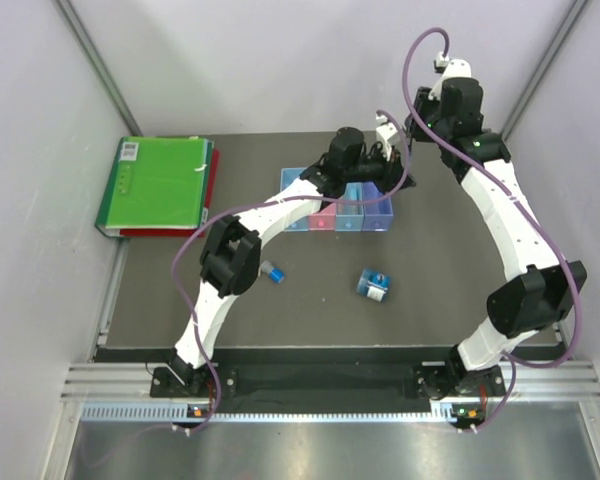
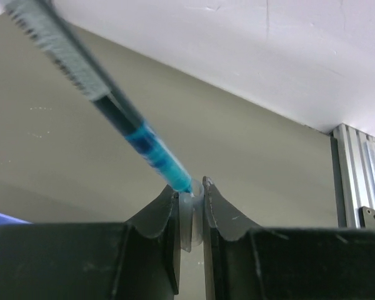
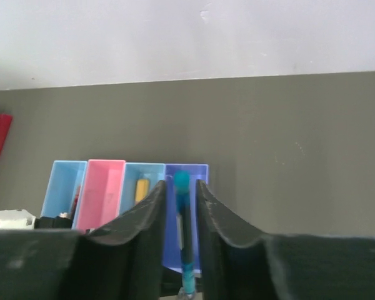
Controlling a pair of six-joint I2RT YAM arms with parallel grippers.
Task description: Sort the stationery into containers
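A dark pen with teal bands (image 2: 144, 140) stands tilted, its lower end at a clear, cap-like piece (image 2: 192, 225). My left gripper is shut on that clear piece. In the right wrist view the pen (image 3: 186, 237) runs between the fingers of my right gripper, which is part open with a gap on both sides of the pen's teal end. Beneath my left gripper, the row of bins shows light blue (image 3: 65, 181), pink (image 3: 102, 187), light blue and purple (image 3: 203, 170) compartments. Something yellow (image 3: 142, 189) lies in the second light blue one.
A green folder (image 1: 160, 185) lies on a red one (image 1: 213, 175) at the far left. On the table's front part are a blue-labelled jar (image 1: 373, 285) and a small blue-and-clear item (image 1: 272, 271). The right side of the table is clear.
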